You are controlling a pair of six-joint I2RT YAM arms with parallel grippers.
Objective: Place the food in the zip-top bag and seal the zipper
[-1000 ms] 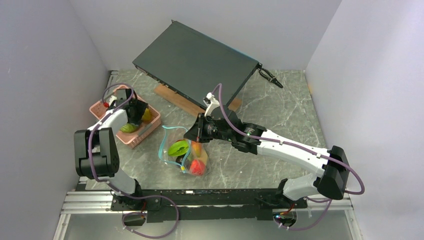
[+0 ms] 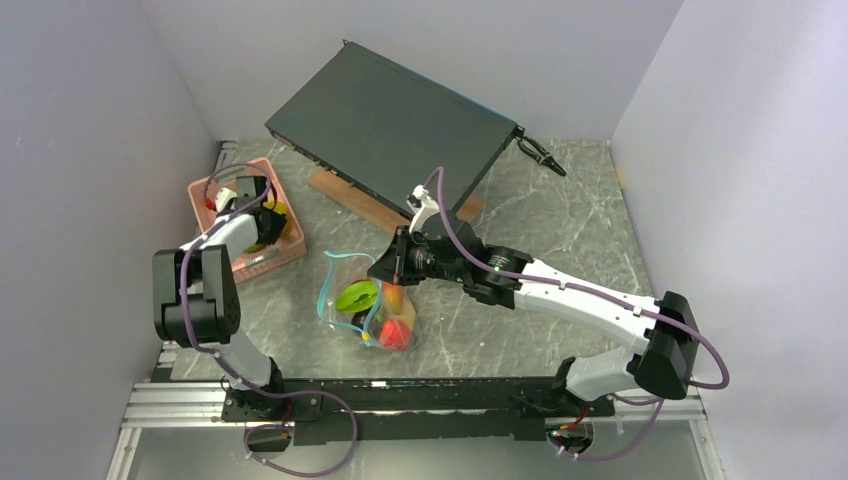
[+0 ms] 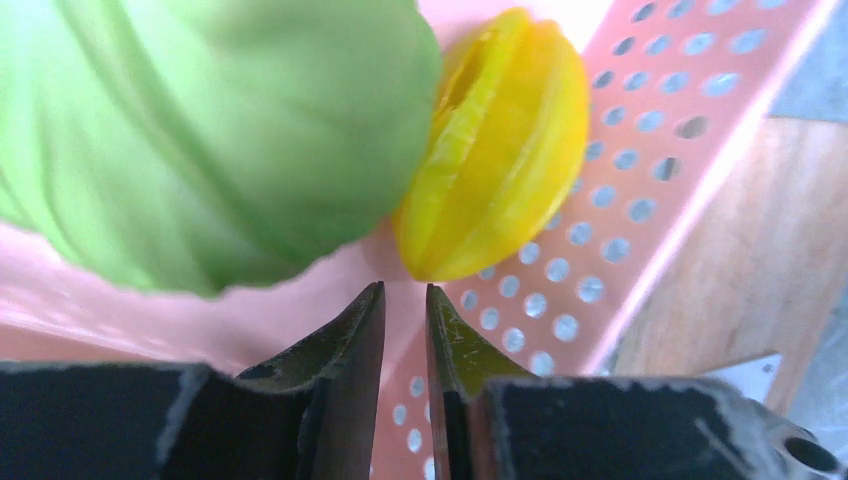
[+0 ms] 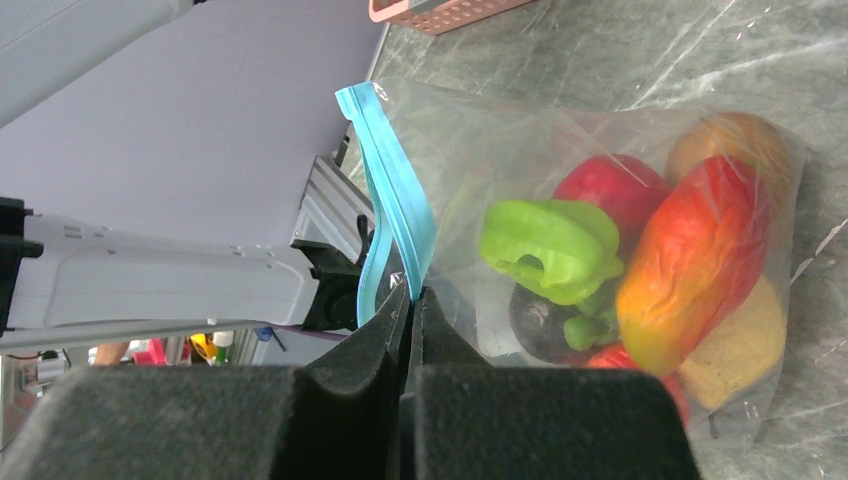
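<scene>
My left gripper is down in the pink perforated basket (image 2: 290,250), its dark fingers close together; whether anything is between them is unclear. Just beyond them in the left wrist view lie a yellow pepper (image 3: 500,160) and a blurred leafy green item (image 3: 200,130). The clear zip bag (image 4: 460,160) holds a green pepper (image 4: 550,245), a mango (image 4: 690,260), a red fruit (image 4: 605,190), potatoes and other produce. My right gripper is shut at the bag's blue zipper strip (image 4: 400,200).
A large dark panel (image 2: 390,120) over a wooden board fills the back middle. Black pliers (image 2: 542,155) lie at the back right. The marble surface on the right is otherwise clear. Walls bound the sides and back.
The basket has shifted and turned toward the back left with my left gripper in it. The right arm and the bag have not moved.
</scene>
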